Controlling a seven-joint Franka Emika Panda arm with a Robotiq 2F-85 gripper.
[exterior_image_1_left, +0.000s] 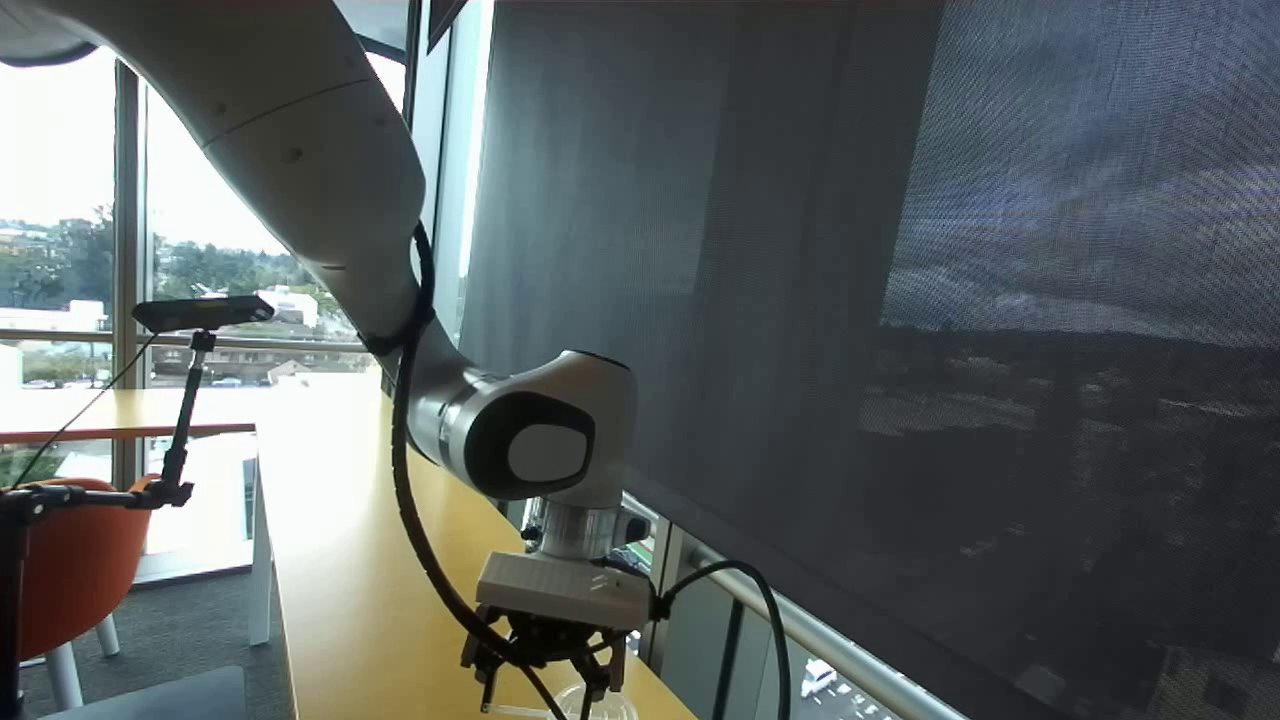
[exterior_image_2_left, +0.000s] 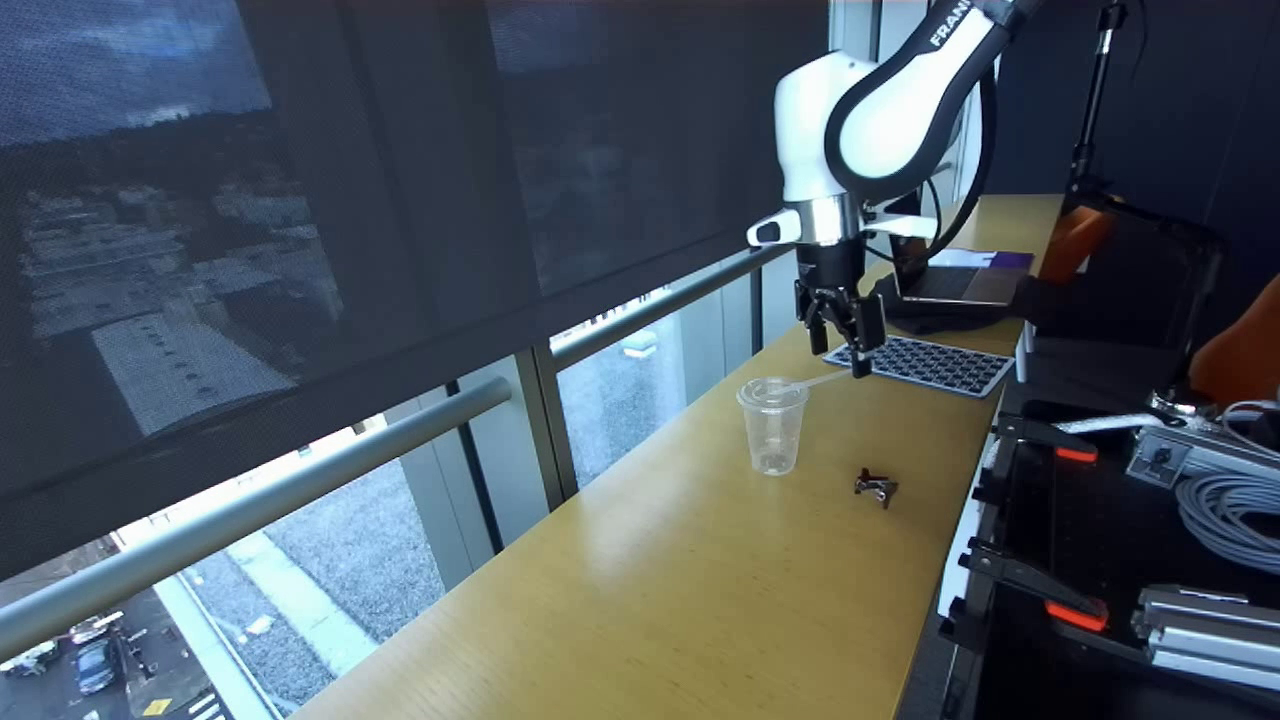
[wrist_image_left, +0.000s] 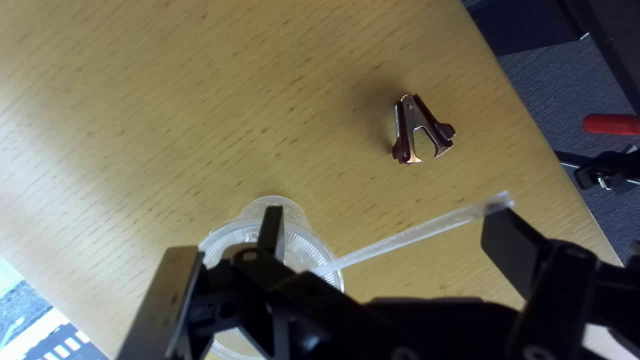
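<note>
A clear plastic cup with a lid stands upright on the wooden table. A pale translucent straw slants out sideways from its lid. My gripper is open, fingers down, just behind and above the cup in exterior view 2. In the wrist view the left finger overlaps the cup, while the straw's free end lies close to the right finger. Whether they touch cannot be told. Only the cup's top shows at the bottom edge of exterior view 1, beneath the gripper.
A staple remover with dark red grips lies on the table near the cup. Behind the gripper are a keyboard and a laptop. A railing runs along the window side. The near table surface is bare.
</note>
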